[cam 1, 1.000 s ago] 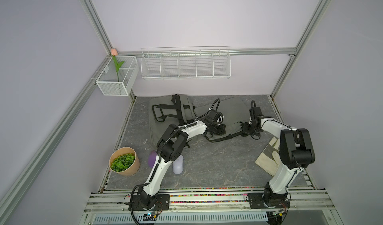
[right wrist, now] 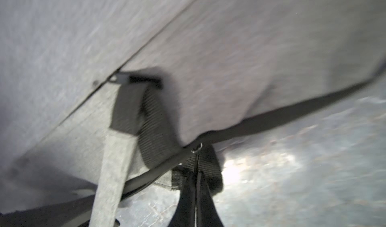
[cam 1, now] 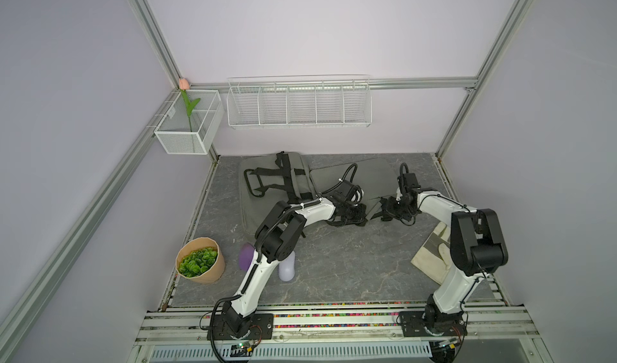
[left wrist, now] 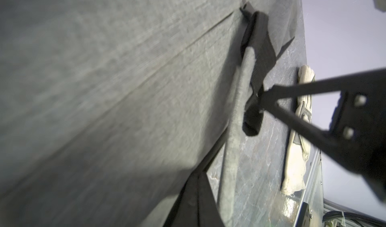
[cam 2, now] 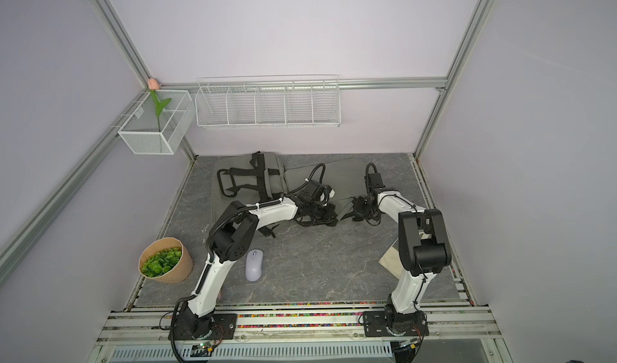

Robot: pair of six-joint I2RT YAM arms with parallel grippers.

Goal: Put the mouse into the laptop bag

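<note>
The pale lavender mouse (cam 2: 254, 264) lies on the table, left of centre, partly behind the left arm in the top left view. At the back, the grey laptop bag (cam 1: 372, 173) is spread out. Its front edge forms a dark band (right wrist: 277, 116) between my two grippers. My left gripper is shut, its fingertips meeting that band where a thin dark strip of the bag runs into them. The right gripper is shut at the same band, with a small metal zipper pull (right wrist: 197, 148) right at its tips. A light strap (right wrist: 108, 178) hangs close by.
Black straps (cam 1: 276, 176) lie over the bag's left part. A potted plant (cam 1: 200, 260) stands front left, and a purple object (cam 1: 246, 257) sits by the left arm. Pale gloves (cam 1: 429, 260) lie near the right arm. The front middle of the table is clear.
The left gripper has shifted slightly right and forward to the bag's front edge. My right gripper moved left. The bag's front band has bunched up.
</note>
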